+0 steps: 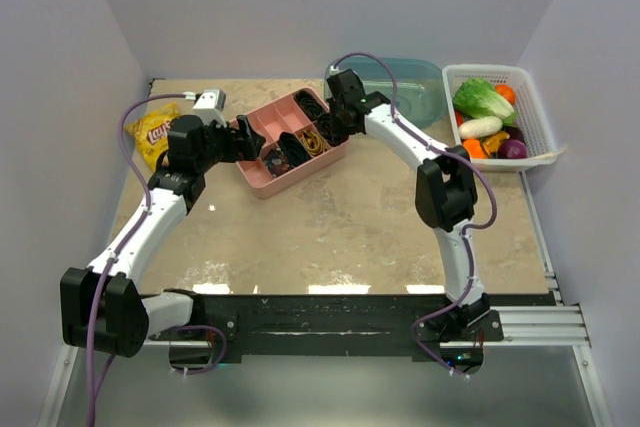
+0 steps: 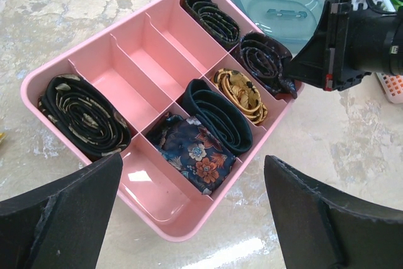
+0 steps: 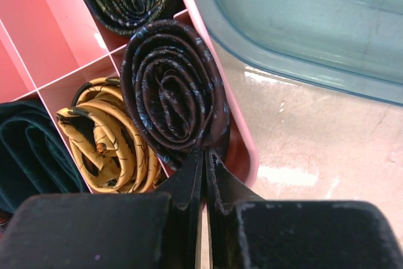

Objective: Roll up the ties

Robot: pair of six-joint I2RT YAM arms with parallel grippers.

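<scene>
The pink compartment box (image 2: 94, 55) holds several ties: dark patterned rolls (image 2: 84, 116), a dark green one (image 2: 214, 118), a yellow one (image 2: 240, 96) and a flatter floral one (image 2: 189, 154). My right gripper is shut, its tips down on the lower edge of the dark brown rolled tie (image 3: 170, 89) in the right corner compartment; nothing clearly shows between its fingers. My left gripper (image 1: 248, 137) hangs open over the box's left end, its wide-apart fingers framing the lower part of the left wrist view.
A teal clear container (image 1: 400, 87) is behind the box, a white vegetable basket (image 1: 540, 117) at right, a yellow bag (image 1: 150, 132) at left. The front and centre of the table (image 1: 320, 237) are clear.
</scene>
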